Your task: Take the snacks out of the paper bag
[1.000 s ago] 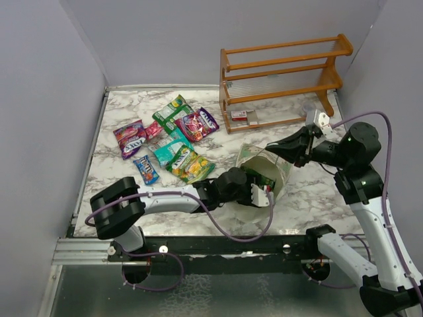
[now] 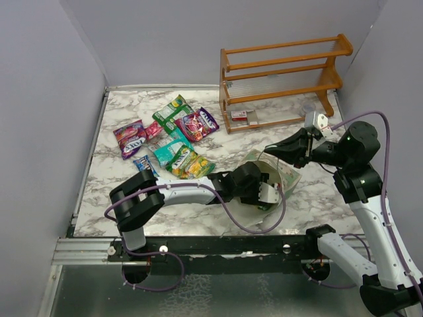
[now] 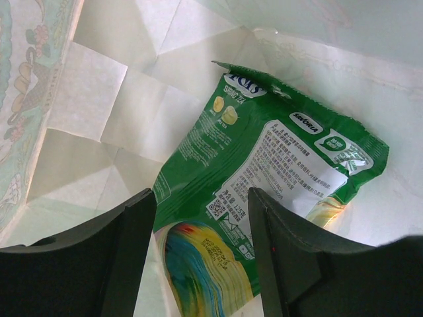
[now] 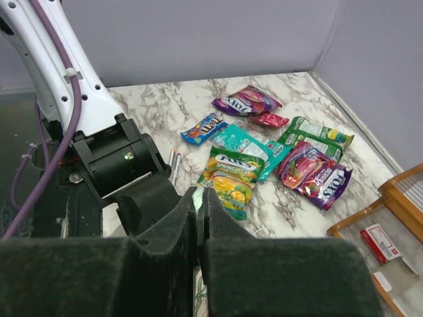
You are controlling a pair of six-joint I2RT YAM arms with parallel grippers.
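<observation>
The paper bag (image 2: 291, 177) stands on the table at centre right in the top view, its mouth facing up. My right gripper (image 2: 268, 147) is shut on the bag's thin handle; in the right wrist view a thin pale edge (image 4: 198, 200) shows between its fingers. My left gripper is open inside the bag, its tips hidden from above. In the left wrist view a green snack packet (image 3: 218, 155) with a white label lies against the bag's wall. The two fingers stand over its near part, with nothing visibly gripped.
Several snack packets, among them a yellow-green one (image 2: 190, 164), a purple one (image 2: 131, 139) and a small blue one (image 2: 145, 165), lie at the table's left and back. A wooden rack (image 2: 228, 86) stands behind the bag. The table's front left is bare except for a couple of thin pens.
My left arm has moved right and deeper into the bag, covering more of its mouth. The bag has shifted slightly right with it. My right arm has stayed nearly still.
</observation>
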